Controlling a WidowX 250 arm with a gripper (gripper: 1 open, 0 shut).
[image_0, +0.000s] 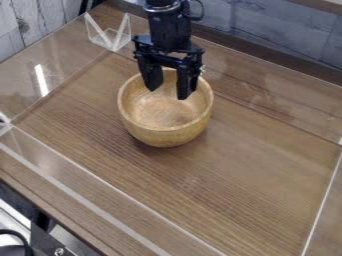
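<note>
A round, light wooden bowl (163, 112) stands in the upper middle of the wooden table, and no object shows clearly inside it. My black gripper (168, 72) is over the back rim of the bowl, its dark fingers pointing down and apart, open, with nothing visible held between them.
A clear plastic piece (110, 32) stands at the back left. The wooden table (214, 195) is clear in front and to the right of the bowl. A dark cable or part (11, 240) shows at the lower left corner.
</note>
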